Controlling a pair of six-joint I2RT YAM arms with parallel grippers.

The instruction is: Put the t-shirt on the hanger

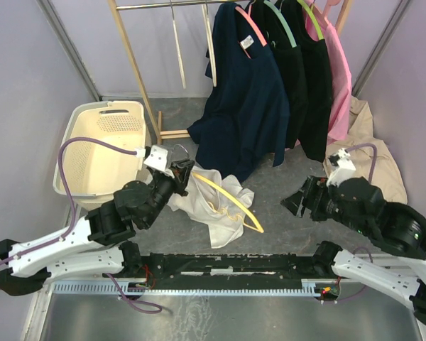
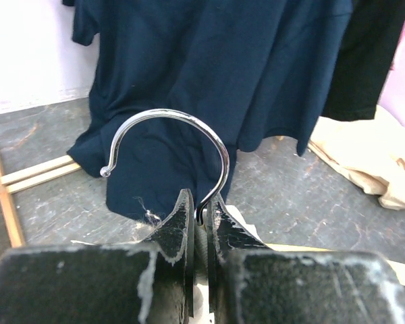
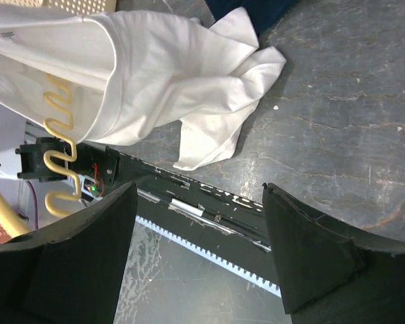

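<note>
A yellow hanger [image 1: 236, 197] slants over the crumpled white t-shirt [image 1: 229, 226], its right arm bare of cloth. At its hook [image 2: 219, 145], my left gripper is shut on the neck of the hanger. In the right wrist view, the shirt [image 3: 182, 74] shows a wide, rimmed opening, and the hanger's wavy lower bar [image 3: 54, 128] reaches across it. Whether the hanger's left arm is inside the shirt I cannot tell; my left gripper hides that end from above. Off to the right of the hanger's free tip, my right gripper [image 1: 294, 204] is open and empty.
Behind hangs a rack with a navy shirt [image 1: 241, 106], black shirts and a pink shirt [image 1: 339, 78]. A cream basket [image 1: 65, 160] stands at the left. Beige cloth [image 1: 376, 156] lies at the far right. Grey floor [image 1: 280, 185] is clear between the shirt and my right gripper.
</note>
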